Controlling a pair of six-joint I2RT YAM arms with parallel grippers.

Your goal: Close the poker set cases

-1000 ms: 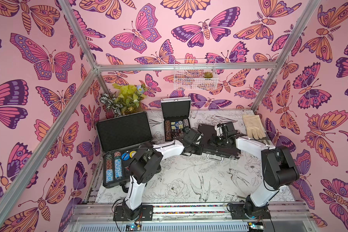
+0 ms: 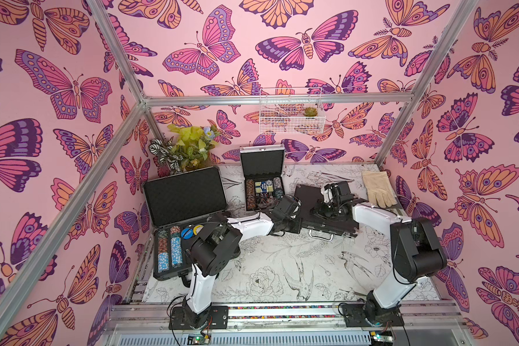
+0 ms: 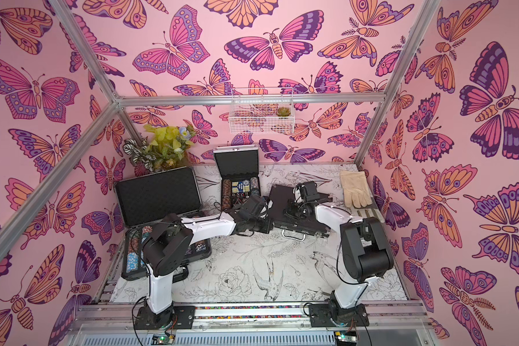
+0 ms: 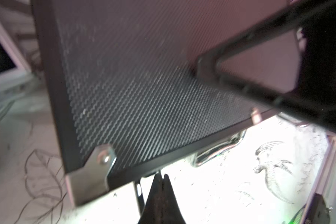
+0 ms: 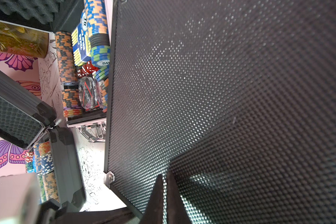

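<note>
The right-hand case [image 2: 312, 203] lies with its textured lid up, handle toward the front. Both grippers are at it: my left gripper is shut at its front edge near a metal corner, and my right gripper is shut with its tips against the lid's surface. Nothing shows held in either. The large case [image 2: 184, 196] at left stands open with chips inside. The small case [image 2: 262, 161] at the back centre also stands open, holding chips, cards and dice.
A flower arrangement [image 2: 187, 141] stands at the back left. Beige gloves [image 2: 377, 187] lie at the back right. A wire basket [image 2: 291, 124] hangs on the back wall. The front middle of the table is clear.
Very little differs in the top left view; both grippers have shifted only slightly around the right-hand case. My left gripper closed at that case's front edge without getting the edge between its fingers. The cases look the same.
</note>
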